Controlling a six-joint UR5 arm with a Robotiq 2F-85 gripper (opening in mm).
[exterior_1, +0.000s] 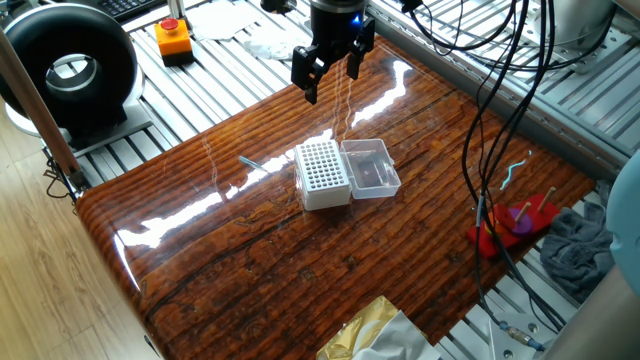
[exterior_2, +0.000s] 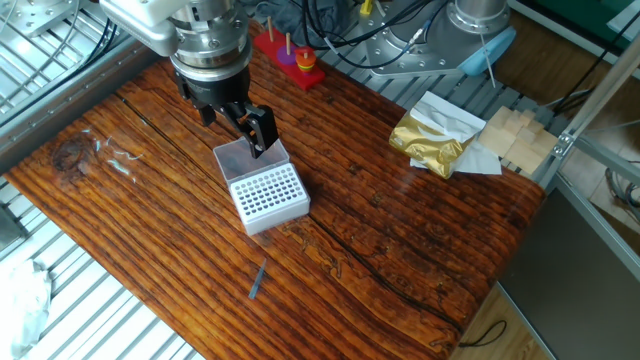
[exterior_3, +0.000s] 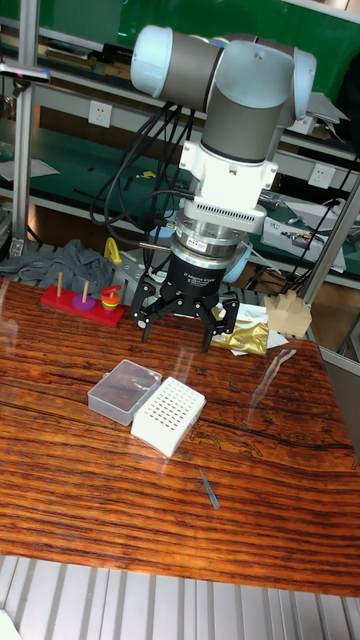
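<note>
My gripper (exterior_1: 333, 87) hangs above the wooden table with its black fingers spread, open and empty. In exterior view 3 the gripper (exterior_3: 178, 337) is pictured behind the rack, clear of it. A white tube rack (exterior_1: 324, 177) with rows of round holes stands mid-table. Its clear lid (exterior_1: 371, 169) is hinged back and lies open beside it. On the other side of the rack, a thin blue-grey piece (exterior_2: 258, 279), perhaps a pipette tip or small tube, lies flat on the wood, apart from the rack and the gripper.
A red peg toy with rings (exterior_3: 82, 304) sits by the table edge, near a grey cloth (exterior_1: 577, 247). The gold-and-white tissue pack (exterior_2: 436, 138) lies near another edge, beside wooden blocks (exterior_2: 519, 138). Cables (exterior_1: 487, 150) hang over one side. Much of the tabletop is bare.
</note>
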